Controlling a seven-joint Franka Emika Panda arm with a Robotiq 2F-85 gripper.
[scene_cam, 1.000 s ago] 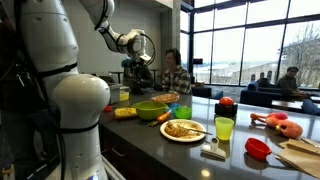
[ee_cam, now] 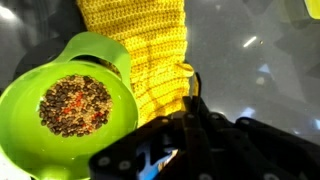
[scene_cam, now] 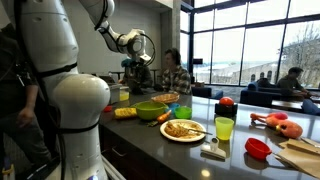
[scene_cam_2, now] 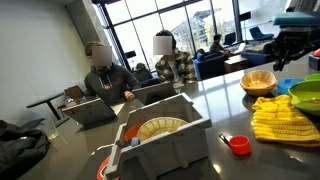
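My gripper reaches in from the lower right of the wrist view. Its fingers are close together, shut, and a thin dark shape shows at their tips; what it is, I cannot make out. Below and to the left sits a green bowl, with brown grains and a few red bits inside. A yellow knitted cloth is spread beside the bowl, under the fingertips' left side. In exterior view 1 the gripper hangs well above the table.
A plate of food, a yellow cup and a red bowl occupy the near counter. A grey bin and a small red cup flank open tabletop. A woven basket stands behind the cloth. People sit beyond.
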